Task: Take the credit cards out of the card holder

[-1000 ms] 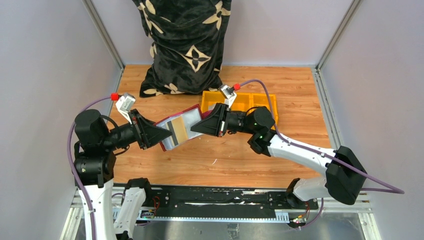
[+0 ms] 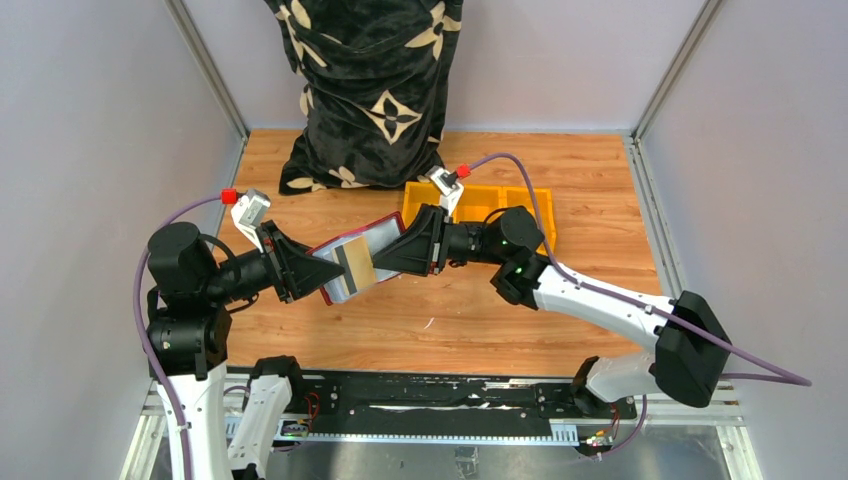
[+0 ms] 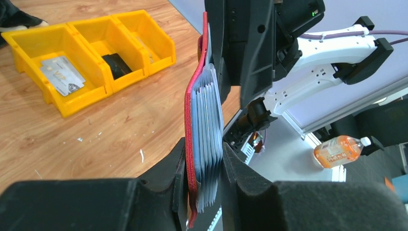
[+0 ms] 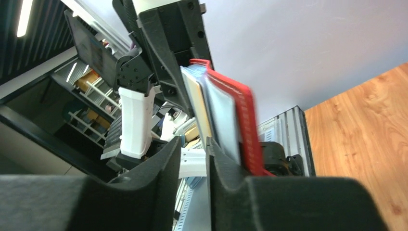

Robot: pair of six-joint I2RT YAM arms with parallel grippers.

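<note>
The red card holder (image 2: 359,258), with clear sleeves and a beige striped card (image 2: 352,262) inside, is open between both arms. My left gripper (image 2: 310,268) is shut on one end of it; in the left wrist view its fingers grip the holder (image 3: 204,130) edge-on. My right gripper (image 2: 410,255) is at the other end; in the right wrist view its fingertips (image 4: 216,163) sit at the beige card and sleeves, and whether they are closed on them is unclear.
A yellow compartment tray (image 3: 67,103) behind the arms contains a white card (image 3: 62,77) and dark cards (image 3: 115,66). A dark patterned cloth (image 2: 360,90) lies at the back. The front of the wooden floor is clear.
My right gripper has shifted slightly left and to the front over the holder, covering more of its right end. The left arm is essentially still.
</note>
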